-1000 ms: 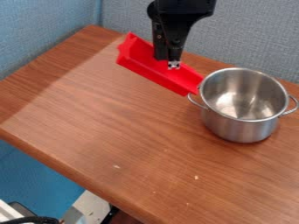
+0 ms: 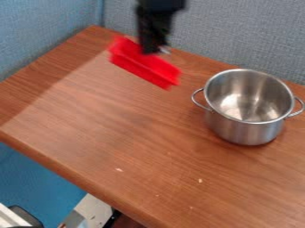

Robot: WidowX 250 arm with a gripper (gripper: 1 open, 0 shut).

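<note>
My gripper [image 2: 155, 44], black and blurred, is at the top centre, over a red flat object [image 2: 143, 64] that it appears to carry; whether its fingers grip it is too blurred to tell. A steel pot [image 2: 248, 107] with two side handles stands upright on the wooden table [image 2: 113, 142] at the right, apart from the red object.
Blue-grey padded walls [image 2: 244, 36] bound the table at the back and left. The left and front parts of the table are clear apart from small white specks. Some equipment lies below the table's edge at the bottom left.
My gripper and the red object moved left, away from the pot. The pot has not moved.
</note>
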